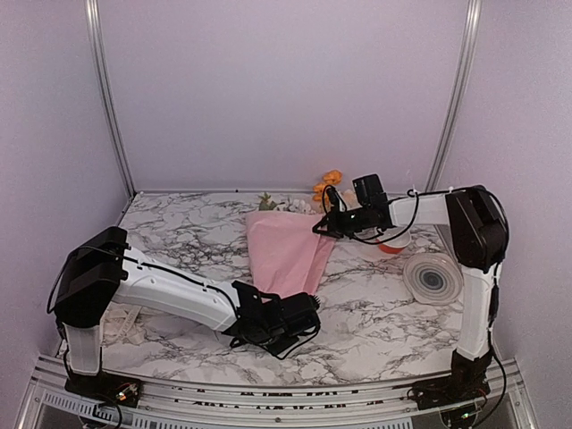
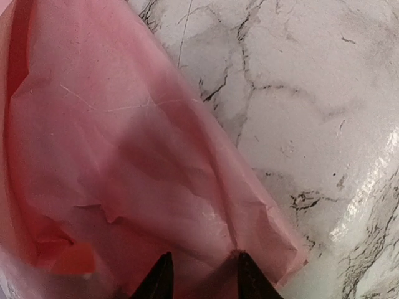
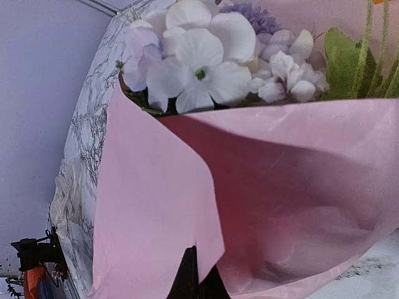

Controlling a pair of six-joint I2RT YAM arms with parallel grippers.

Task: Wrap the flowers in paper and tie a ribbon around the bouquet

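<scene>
The pink wrapping paper is folded around the bouquet near the middle of the table. White flowers and purple blooms stick out beyond its edge in the right wrist view, and orange flowers show at the back in the top view. My right gripper is shut on the free edge of a paper flap. Over the near end of the paper hangs my left gripper, its fingers apart and no paper visibly pinched between them. The stems inside the wrap are hidden.
A round clear lid lies to the right, with a red-and-white bowl behind it, partly covered by the right arm. At the left, a pale bundle sits by the left arm. The front right of the table is bare.
</scene>
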